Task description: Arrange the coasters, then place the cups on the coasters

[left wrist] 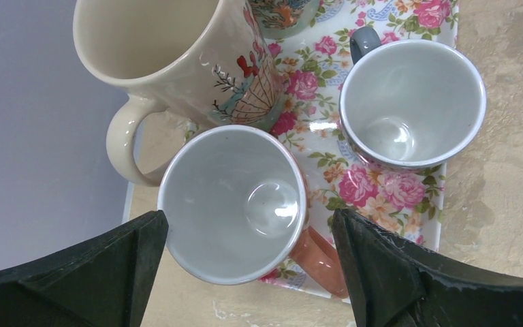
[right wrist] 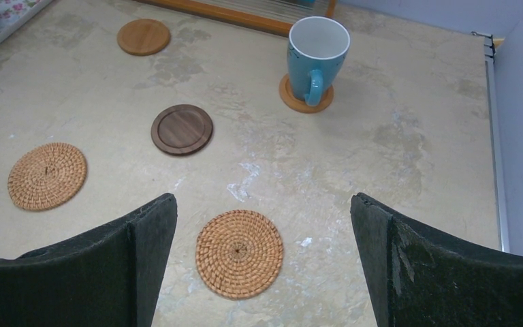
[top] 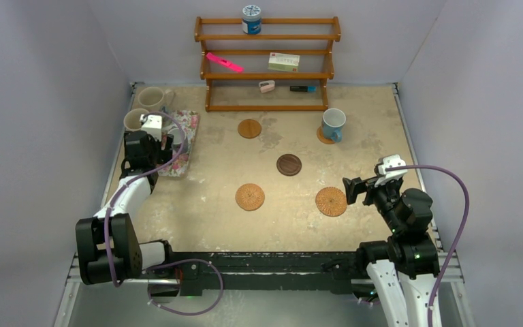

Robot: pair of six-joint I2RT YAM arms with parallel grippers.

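My left gripper hangs open over the flowered tray point(left wrist: 385, 218). Below and between its fingers is a cup with a white inside point(left wrist: 228, 197) and a brown-orange handle point(left wrist: 320, 262), which points toward the right finger. Another cup, with a grey handle point(left wrist: 412, 102), stands on the tray's right side. At the far right of the table my right gripper is open and empty. In its view lie two woven coasters, one nearer point(right wrist: 239, 254) and one at left point(right wrist: 48, 176), a dark wooden coaster point(right wrist: 182, 129) and a light wooden coaster point(right wrist: 144, 37).
Big cream mugs point(top: 155, 99) crowd the back left corner, one right beside the cup under my left gripper. A blue cup point(top: 333, 124) stands on a coaster at the back right. The wooden rack point(top: 267, 75) lines the back. Mid-table is open apart from flat coasters.
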